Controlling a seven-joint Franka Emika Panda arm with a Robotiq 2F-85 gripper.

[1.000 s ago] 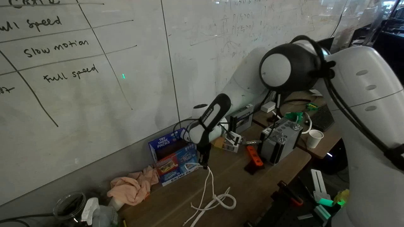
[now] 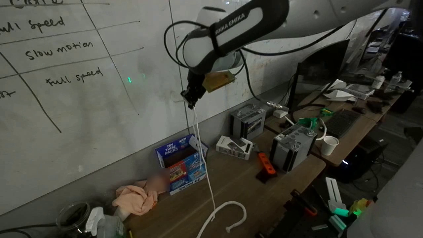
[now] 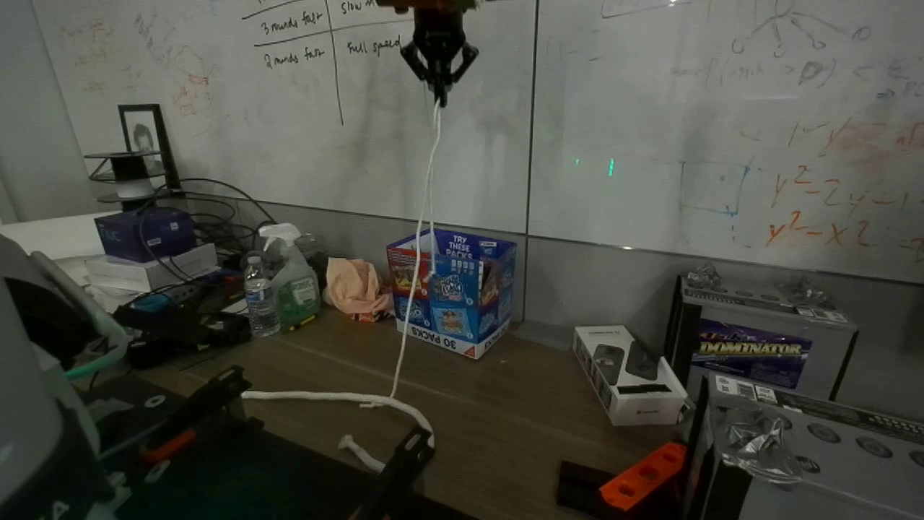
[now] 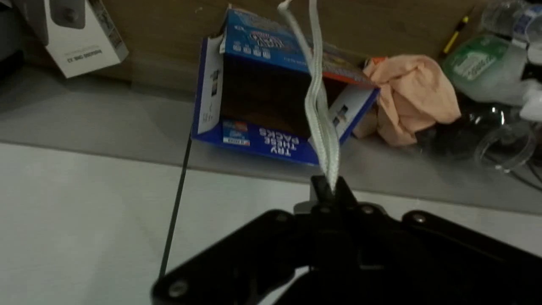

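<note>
High above the table, in front of the whiteboard, my gripper (image 2: 192, 106) is shut on a white rope (image 2: 206, 166). In the wrist view two strands of the rope (image 4: 319, 101) run side by side out from between the fingertips. From the gripper (image 3: 439, 100) in exterior view 2, one long strand drops to the table and a shorter one hangs beside it toward the snack box. A separate, thicker rope (image 3: 320, 396) lies curved on the table, a free end showing near its front edge.
An open blue snack box (image 3: 455, 303) stands against the wall, with a peach cloth (image 3: 353, 289) and spray bottle (image 3: 296, 282) to its left. A white phone box (image 3: 625, 373), orange tool (image 3: 642, 477) and grey batteries (image 3: 762, 334) sit to the right. Mid-table is mostly clear.
My gripper has risen from just above the table to high before the whiteboard, the rope in it. The rope now hangs stretched upward, and its tangled loops on the table have opened out.
</note>
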